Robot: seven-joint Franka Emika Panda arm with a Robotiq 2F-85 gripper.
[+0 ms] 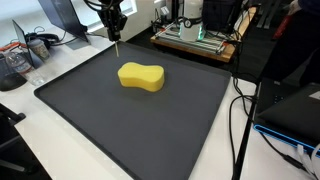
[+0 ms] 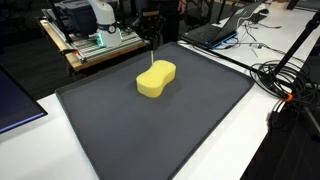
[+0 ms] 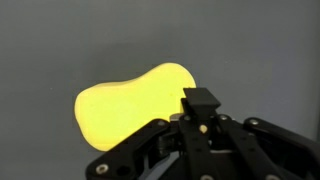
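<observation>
A yellow sponge (image 1: 141,77) with a pinched waist lies flat on the dark grey board. My gripper (image 1: 113,30) is beyond it, at the board's far side, pointing down and shut on a thin pale stick (image 1: 117,48). In exterior view 2 the stick (image 2: 152,52) hangs just behind the sponge (image 2: 157,79). From the wrist, the black gripper covers the sponge's (image 3: 135,105) right end, and its fingers look closed. A small tan spot between the fingers may be the stick's top. Whether the stick's lower end touches the board, I cannot tell.
Most of the dark board (image 1: 125,120) is bare, especially in front of the sponge. A laptop (image 1: 22,35) stands beyond the board's left corner. A wooden tray (image 1: 215,45) with items sits at the back right, and cables run along the right side.
</observation>
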